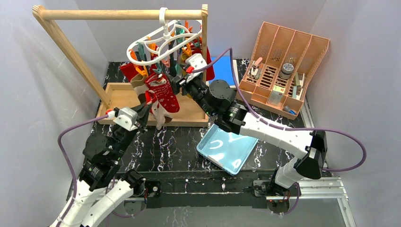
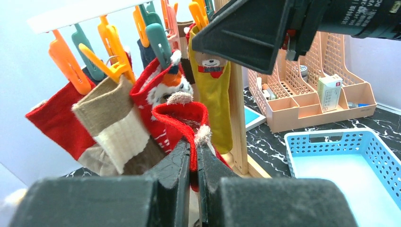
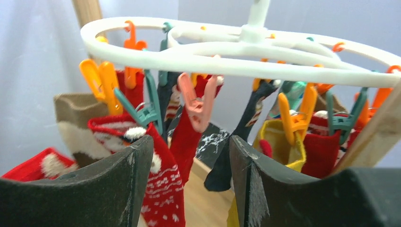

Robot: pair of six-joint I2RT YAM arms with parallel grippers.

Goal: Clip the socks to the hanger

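A red sock (image 2: 182,113) with a white-trimmed cuff has its rim pinched in my left gripper, the thin red cloth showing between the shut fingers. From above, the left gripper (image 1: 148,105) is at the front of the hanging socks. The white oval hanger (image 1: 137,60) carries several clips with socks. My right gripper is part open below the hanger's rim, nothing gripped. Beyond its fingers is a pink clip (image 3: 198,106); whether the red cloth below is in that clip I cannot tell. A patterned red sock (image 3: 163,175) hangs from a teal clip (image 3: 149,106) at left.
The wooden stand (image 1: 118,15) holds the hanger, its post (image 2: 238,113) close to the yellow sock (image 2: 215,104). A blue basket (image 1: 226,163) lies at front centre; a peach organizer (image 1: 267,45) stands at right. The front counter is clear except for the blue basket.
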